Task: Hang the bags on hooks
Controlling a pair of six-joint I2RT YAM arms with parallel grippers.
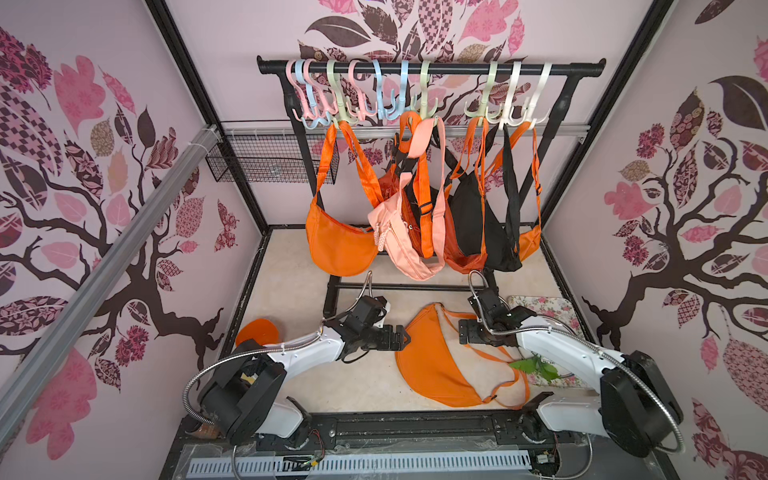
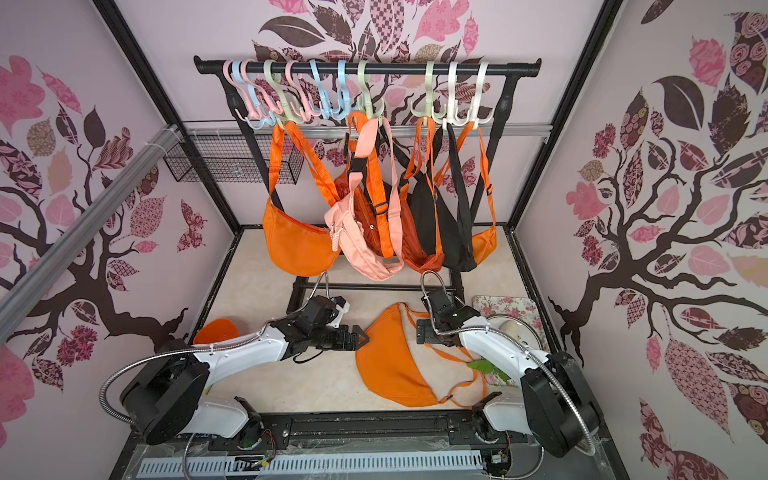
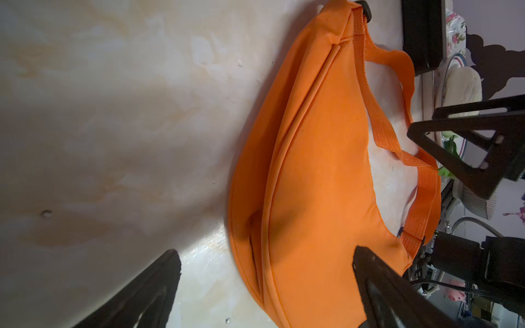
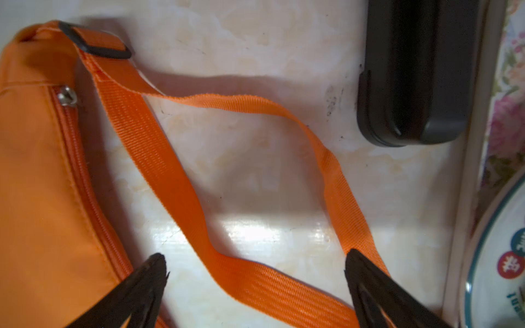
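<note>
An orange bag (image 1: pixel 436 361) lies flat on the table between the two arms, its strap (image 4: pixel 180 180) looped out to the right. My left gripper is open above the bag's left edge, with the orange cloth partly below the gap and nothing held. Over the strap, my right gripper stands open too; the strap passes beneath its fingers (image 4: pixel 377 295) without being gripped. At the back, colored hooks (image 1: pixel 424 88) hang from a black rail (image 1: pixel 432 69); pink and blue ones toward the left and middle carry no bag.
Several bags, such as a pink one (image 1: pixel 408 232) and an orange one (image 1: pixel 340 240), hang from other hooks. The rack's black foot (image 4: pixel 418 71) stands on the table by the right gripper. A plate (image 4: pixel 503 257) and green leaves (image 1: pixel 537 368) lie right. Left of the bag, the table is mostly clear.
</note>
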